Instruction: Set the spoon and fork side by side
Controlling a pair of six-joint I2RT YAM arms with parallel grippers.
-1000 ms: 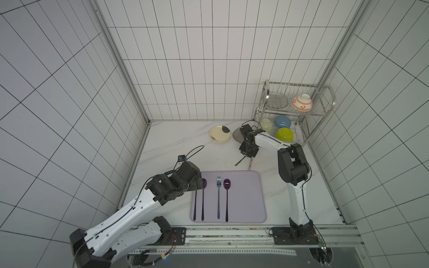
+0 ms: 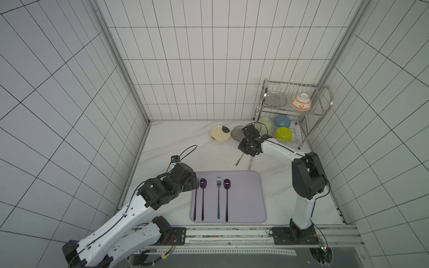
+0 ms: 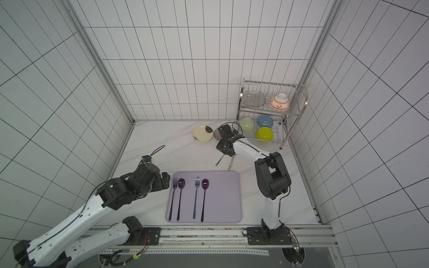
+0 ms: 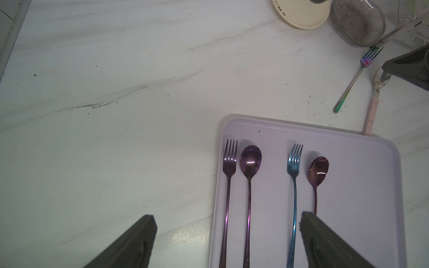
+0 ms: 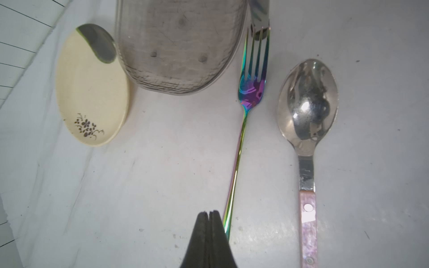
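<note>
A rainbow-coloured fork (image 5: 251,91) lies on the white counter, tines away from me, beside a silver spoon (image 5: 308,100) with a pink handle; a small gap separates them. My right gripper is shut with nothing between its fingers. It hangs above the counter, its tips overlapping the fork's handle end in the right wrist view, the fork outside them. In the tray are a purple fork (image 4: 229,165), a purple spoon (image 4: 251,160), a blue fork (image 4: 293,167) and a reddish spoon (image 4: 318,172). My left gripper stands open and empty above the tray's left side.
The lilac tray (image 2: 245,201) has free room on its right. A grey mesh-like dish (image 5: 178,53) stands against the rainbow fork's tines, with a cream plate (image 5: 91,98) farther left. A metal rack (image 2: 292,111) with bowls fills the back right. Left counter is clear.
The fingers of my right gripper closed without catching the rainbow fork between them. My right gripper has risen off the counter and pulled back; the rainbow fork stays behind on the counter. The left arm has drifted slightly back to the left.
</note>
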